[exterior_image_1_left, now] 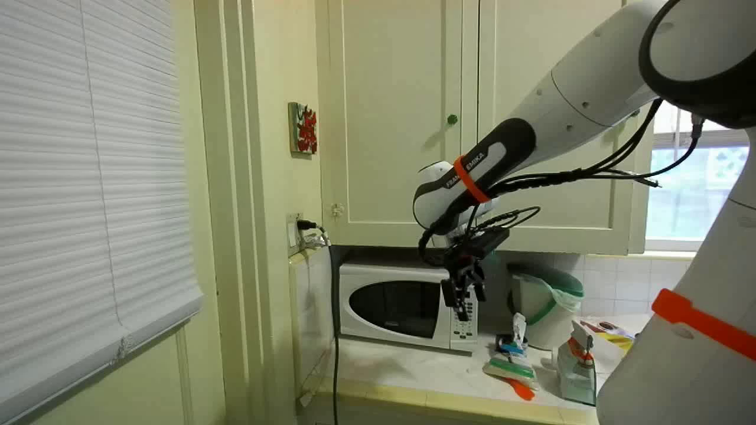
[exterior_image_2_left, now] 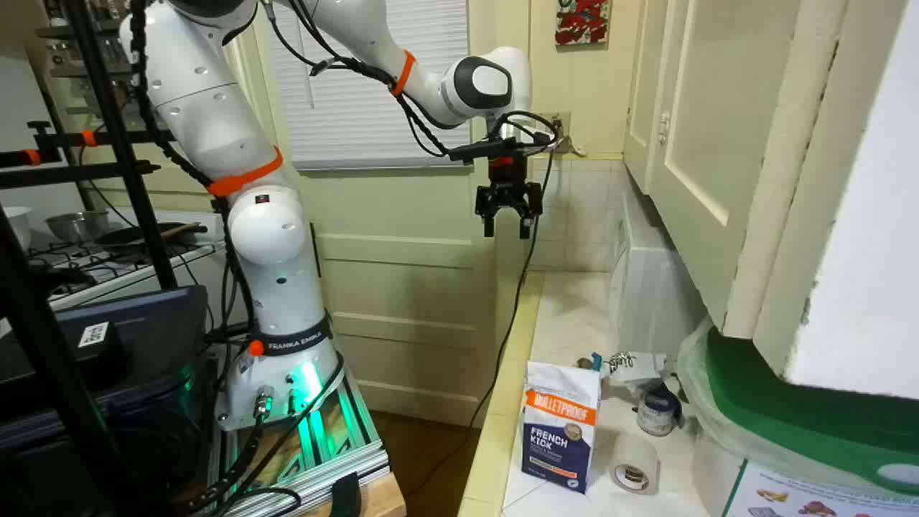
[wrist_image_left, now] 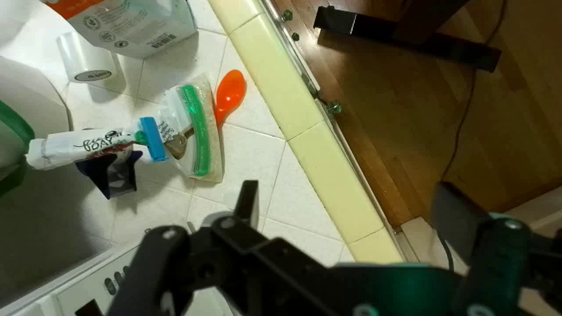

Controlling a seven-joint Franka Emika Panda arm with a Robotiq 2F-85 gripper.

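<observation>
My gripper (exterior_image_2_left: pixel 507 234) hangs in the air above the counter's edge, pointing down, open with nothing between its fingers. The wrist view shows its two dark fingers (wrist_image_left: pixel 246 202) spread wide over the yellow-tiled edge. On the counter (wrist_image_left: pixel 253 152) below lie a bag with a green zip seal (wrist_image_left: pixel 196 129) and an orange spoon (wrist_image_left: pixel 230 94) touching its side. A white packet with a blue clip (wrist_image_left: pixel 153 139) reaches over to the bag. A coffee bag (exterior_image_2_left: pixel 560 426) stands upright nearer the front, with a white roll (exterior_image_2_left: pixel 635 464) beside it.
A white microwave (exterior_image_1_left: pixel 397 304) stands against the wall, behind the gripper in exterior view 1. Cabinets (exterior_image_1_left: pixel 397 127) hang above it. A white bin with a green lid (exterior_image_2_left: pixel 801 413) takes up the counter's right side. Bare counter lies before the microwave.
</observation>
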